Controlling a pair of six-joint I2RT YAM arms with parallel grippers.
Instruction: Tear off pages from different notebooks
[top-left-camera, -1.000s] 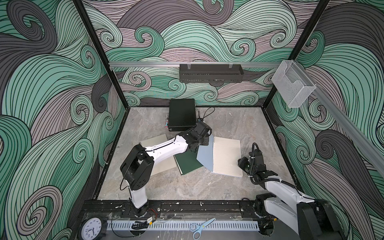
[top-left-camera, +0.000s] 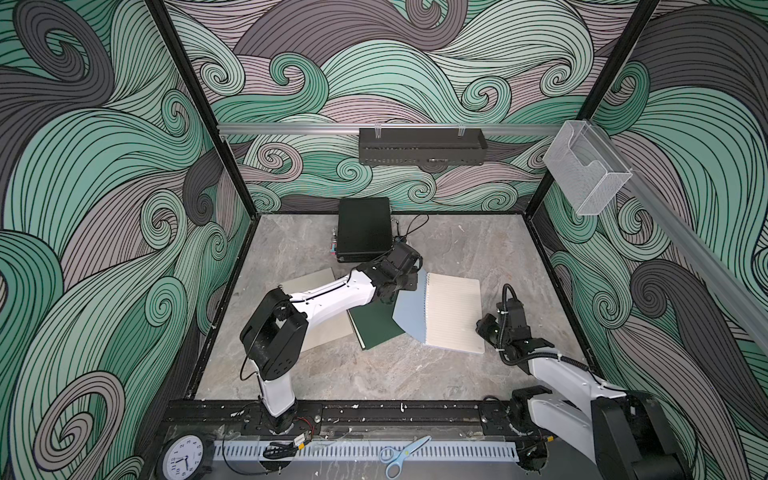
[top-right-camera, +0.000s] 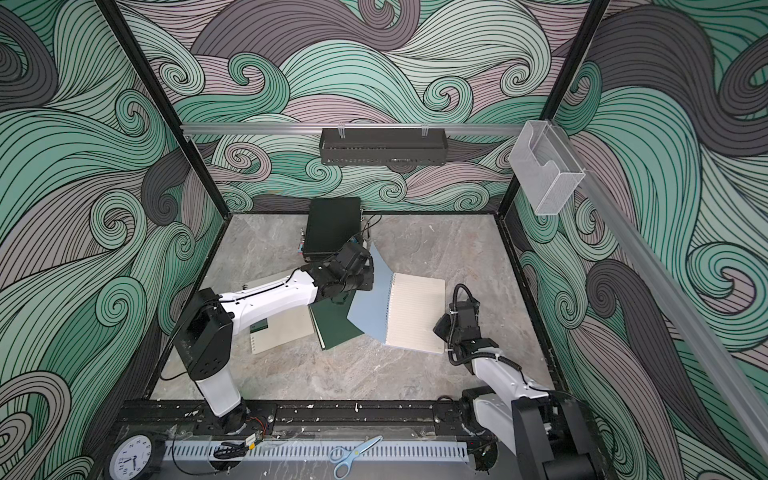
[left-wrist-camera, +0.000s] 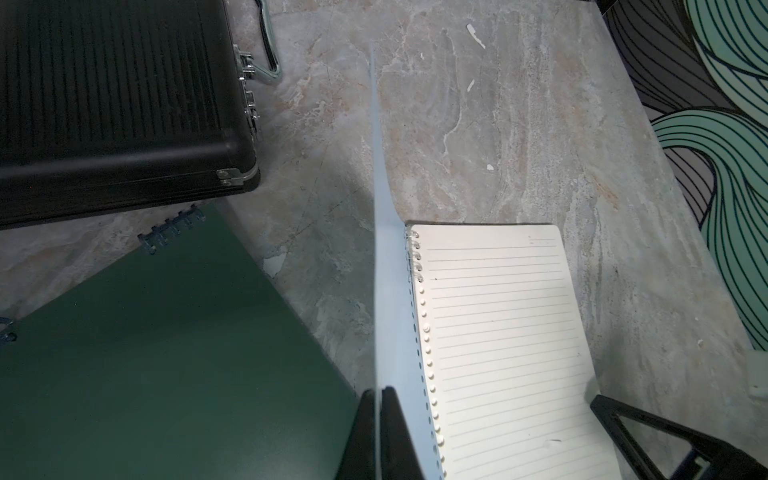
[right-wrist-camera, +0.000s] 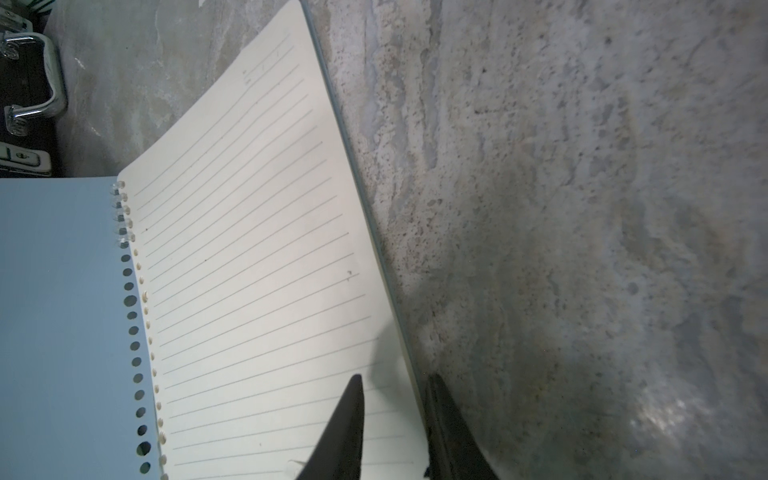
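Observation:
A spiral notebook lies with its lined page (right-wrist-camera: 264, 272) facing up. Its blue cover (left-wrist-camera: 389, 288) is lifted on the left side, and my left gripper is shut on that thin sheet. In the right wrist view, my right gripper is part open at the page's lower right edge, one finger (right-wrist-camera: 342, 424) over the paper and the other on the table side. Whether any sheet is caught between them cannot be told. A green notebook (left-wrist-camera: 184, 344) lies left of the cover, beside a pale spiral pad (top-right-camera: 280, 332) partly under my left arm.
A black case (top-left-camera: 364, 228) with a metal handle stands behind the green notebook. Bare grey table (top-left-camera: 488, 248) lies behind and right of the open notebook. Blue scissors (top-left-camera: 404, 457) and a clock (top-left-camera: 183, 457) are off the front edge.
My right gripper has shifted very slightly left, toward the open notebook. The left arm and the raised cover look unmoved.

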